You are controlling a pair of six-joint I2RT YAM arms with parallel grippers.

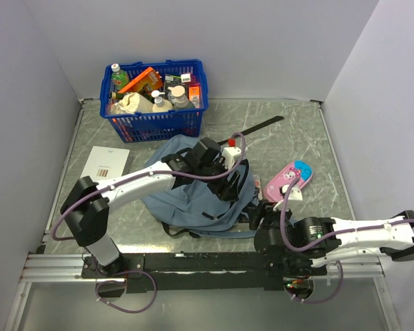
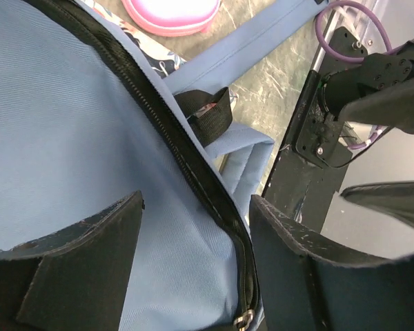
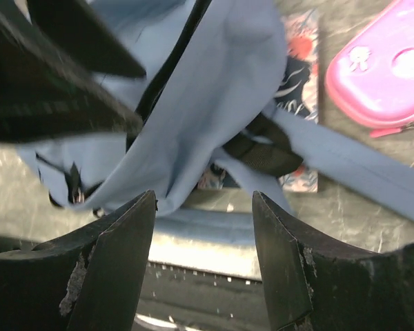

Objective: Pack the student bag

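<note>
A blue backpack (image 1: pixel 183 200) lies across the middle of the table, its black zipper edge (image 2: pixel 169 131) running under my left gripper. That gripper is open above the bag, with part of the blue fabric and zipper showing between its fingers; I cannot tell whether they touch it. My right gripper stands open above the bag's near right corner, over a strap and the bag's edge. A pink pencil case (image 1: pixel 288 182) lies to the right of the bag. Beside the bag a patterned flat item (image 3: pixel 303 83) is partly covered by the fabric.
At the back left stands a blue basket (image 1: pixel 159 123) full of bottles and boxes. A white notebook or folder (image 1: pixel 105 163) lies on the left side. A black strap (image 1: pixel 265 124) stretches out behind the bag. The table's right rear is clear.
</note>
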